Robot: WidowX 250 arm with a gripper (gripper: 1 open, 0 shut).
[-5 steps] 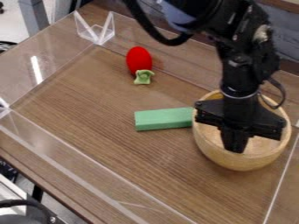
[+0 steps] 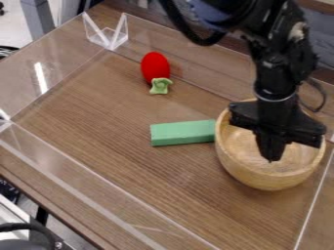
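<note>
The black arm reaches down from the top right, its gripper [image 2: 271, 153] over and partly inside a wooden bowl [image 2: 248, 176] at the right of the table. The fingertips point down into the bowl and look shut, with nothing visible between them; the bowl's far side is partly hidden by the gripper. A green block [image 2: 181, 134] lies just left of the bowl, at its rim.
A red object [image 2: 155, 66] with a small green piece [image 2: 160, 86] below it sits at the back centre. A clear wire-like holder [image 2: 107, 31] stands at the back left. The left and front of the wooden table [image 2: 92, 156] are otherwise clear.
The gripper has shifted slightly up and to the right over the bowl since a second ago. The other objects look unmoved.
</note>
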